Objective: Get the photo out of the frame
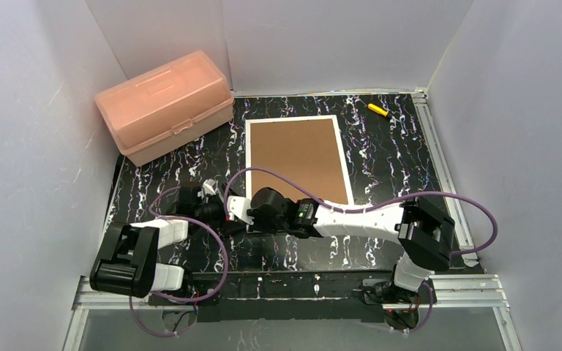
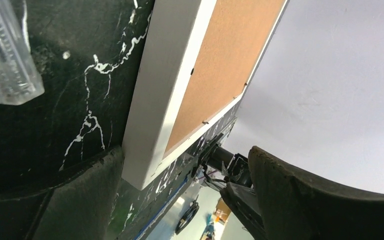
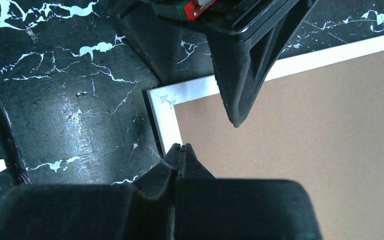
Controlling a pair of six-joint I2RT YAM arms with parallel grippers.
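Note:
The picture frame point(image 1: 345, 165) lies on the table with its brown backing board point(image 1: 296, 150) facing up inside a white border. My left gripper is open at the frame's near-left corner. One finger stands outside the border and the other reaches over the board, as the right wrist view shows. Small dark tabs point(image 2: 205, 122) stick out along the border's inner edge. In the right wrist view my right gripper is shut at the border's near edge, close to that corner, with nothing visible between its fingertips. The photo itself is hidden.
A pink box point(image 1: 165, 106) stands at the back left. A yellow-handled tool point(image 1: 377, 110) lies at the back right. Clear plastic point(image 2: 12, 65) shows beside the frame in the left wrist view. Purple cables loop over both arms. Table space right of the frame is free.

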